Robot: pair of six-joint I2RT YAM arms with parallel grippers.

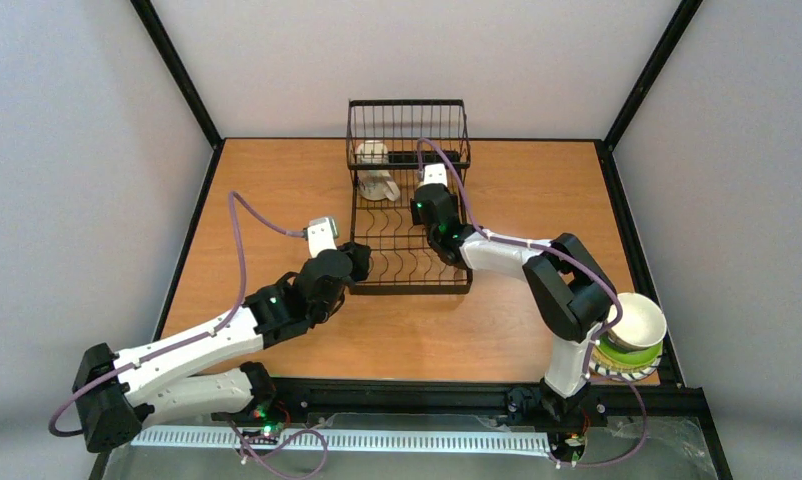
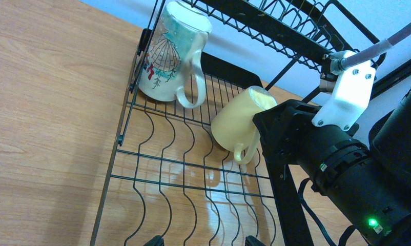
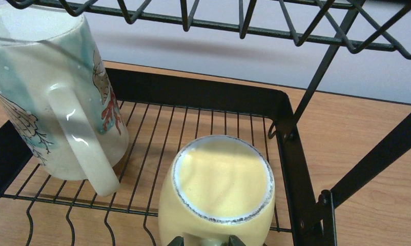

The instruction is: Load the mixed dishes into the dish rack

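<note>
The black two-tier dish rack (image 1: 412,288) stands at the middle of the table. In its lower tier, at the back left, a white-and-teal shell mug (image 2: 167,56) stands upside down. Beside it on the right is a yellow mug, tilted, its base facing the camera in the right wrist view. My right gripper is shut on the yellow mug's handle, low in that view; the arm hides most of this mug from above. Over the rack's front left side, my left gripper is open, with rack wires and both mugs beyond its fingertips.
At the table's right edge sit a white bowl (image 1: 639,322), a green dish (image 1: 632,356) and patterned plates (image 1: 617,372), stacked, near the right arm. The upper tier (image 3: 219,23) overhangs the mugs. Table to the left of the rack is bare.
</note>
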